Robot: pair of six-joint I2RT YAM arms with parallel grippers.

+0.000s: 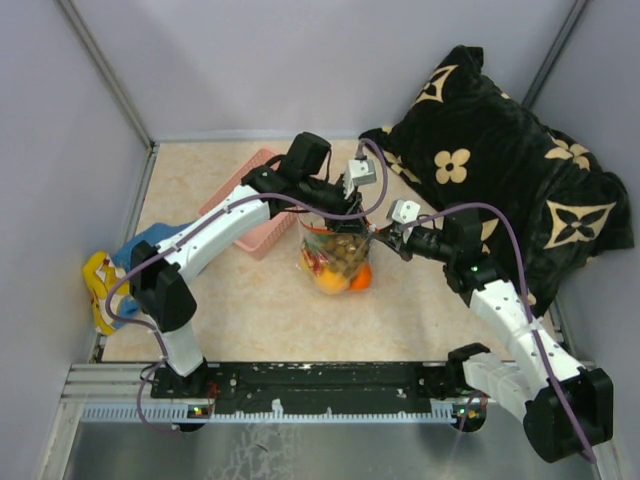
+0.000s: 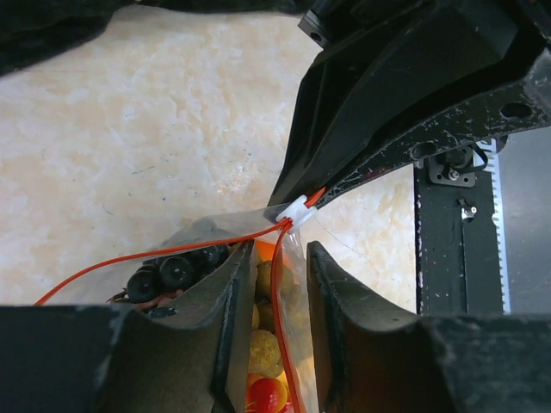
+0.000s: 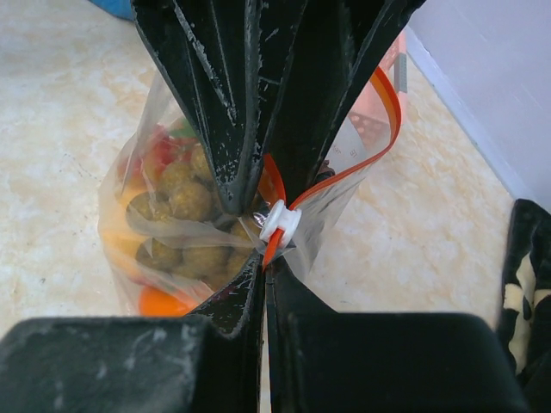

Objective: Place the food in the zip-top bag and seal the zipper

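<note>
The clear zip top bag [image 1: 335, 262] stands filled with food, its orange-edged mouth spread apart. Green olives [image 3: 191, 200], black olives [image 2: 176, 272] and red and orange pieces show inside. My right gripper is shut on the bag's zipper corner, just beside the white slider [image 3: 281, 224]. Close to that slider, my left gripper reaches in from above with fingers part open. In the left wrist view one orange zipper strip [image 2: 276, 284] runs between its fingers, while the other strip [image 2: 155, 252] bows away to the left.
A pink basket [image 1: 262, 238] sits behind and left of the bag. Blue cloth and a yellow packet [image 1: 100, 285] lie at the left edge. A dark patterned cushion [image 1: 500, 165] fills the back right. Bare table lies in front of the bag.
</note>
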